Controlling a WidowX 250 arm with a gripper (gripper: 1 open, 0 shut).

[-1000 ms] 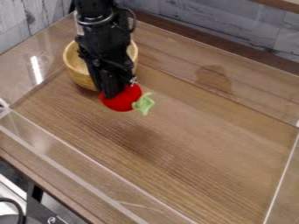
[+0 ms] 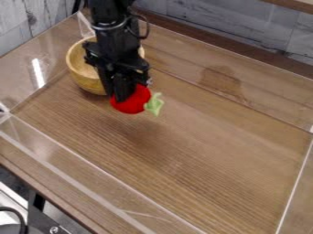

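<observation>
My gripper [image 2: 124, 90] reaches down from the top centre of the camera view, shut on a red toy strawberry [image 2: 132, 102] with a pale green leafy top pointing right. The strawberry is just in front and to the right of a yellow bowl [image 2: 86, 69], which is partly hidden behind the arm.
The wooden table [image 2: 196, 164] is clear to the right and in front. Grey walls edge it at the back left, with a wooden ledge along the back right. A dark cable lies at the bottom left corner.
My gripper and the strawberry have moved slightly to the right and up, toward the back of the table.
</observation>
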